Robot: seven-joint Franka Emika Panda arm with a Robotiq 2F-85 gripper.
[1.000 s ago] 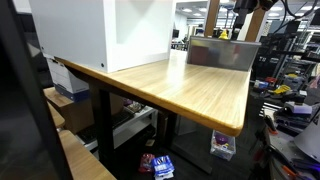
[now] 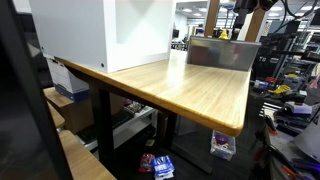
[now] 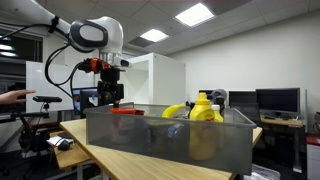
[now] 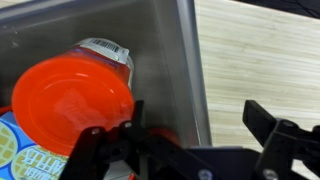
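Note:
In the wrist view my gripper is open, its two black fingers wide apart on either side of a grey bin's wall (image 4: pixel 183 60). No object is held between them. A red-orange round item (image 4: pixel 70 105), perhaps a lid or cup, lies inside the bin beside the left finger, which overlaps its edge in the picture. A white label with a barcode (image 4: pixel 108 50) shows behind it. From the second exterior view, the gripper (image 3: pixel 108 93) points down at the left end of the grey bin (image 3: pixel 170 145), near a red-orange item (image 3: pixel 127 111).
A yellow item (image 3: pixel 205 108) rises above the bin's rim farther right. Bare wooden table (image 4: pixel 255 60) lies outside the bin wall. A large white box (image 2: pixel 125 30) stands on the table, whose front stretch (image 2: pixel 190 95) is clear.

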